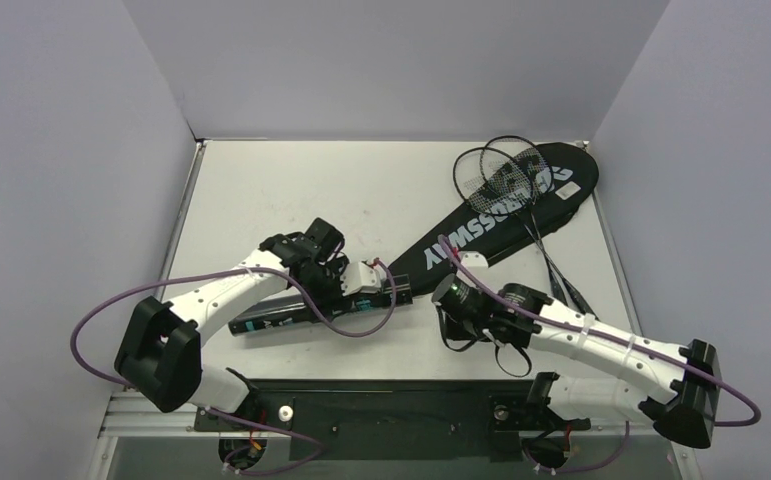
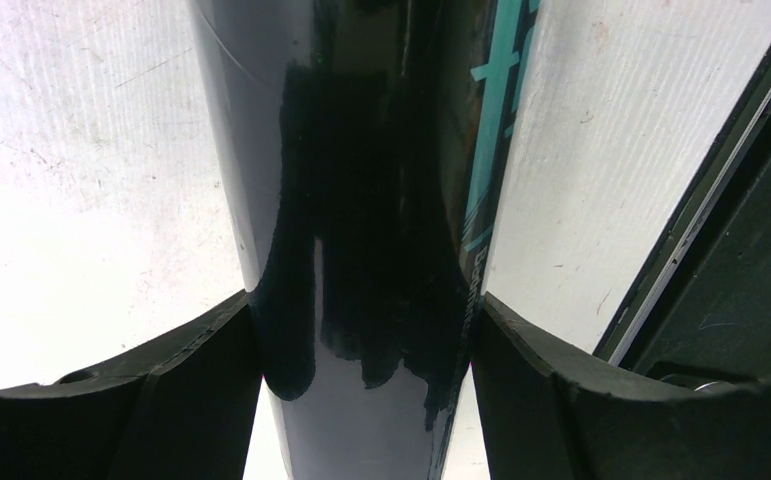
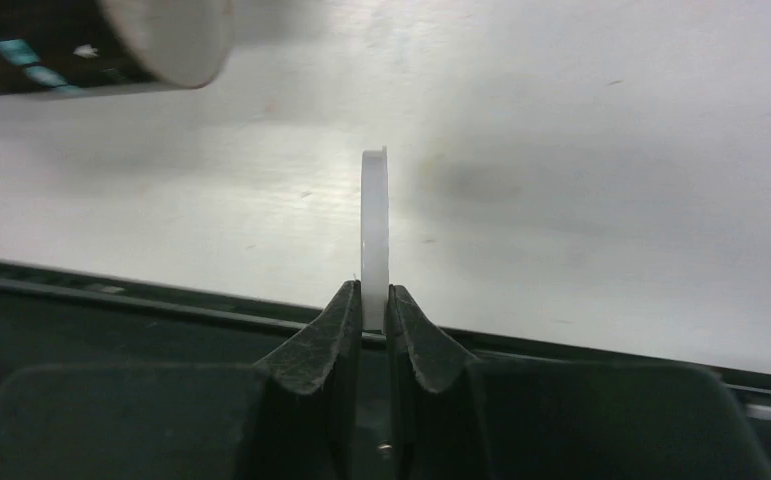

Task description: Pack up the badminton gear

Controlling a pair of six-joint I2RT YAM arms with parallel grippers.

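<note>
A dark shuttlecock tube with teal print (image 1: 266, 315) lies on the table, left of centre. My left gripper straddles it, one finger against each side. In the right wrist view the pale round end of the tube (image 3: 186, 40) shows at upper left. A thin white disc, the lid (image 3: 374, 220), stands edge-on in my right gripper, which is shut on it, clear of the tube. From above, the lid is hidden. A black racket bag (image 1: 461, 235) lies to the right, with two rackets (image 1: 506, 180) partly over it.
The racket handles (image 1: 579, 293) reach forward on the right, close to my right arm. Bare white table (image 1: 291, 190) lies behind the tube. The table's dark front edge (image 1: 411, 385) runs below both arms.
</note>
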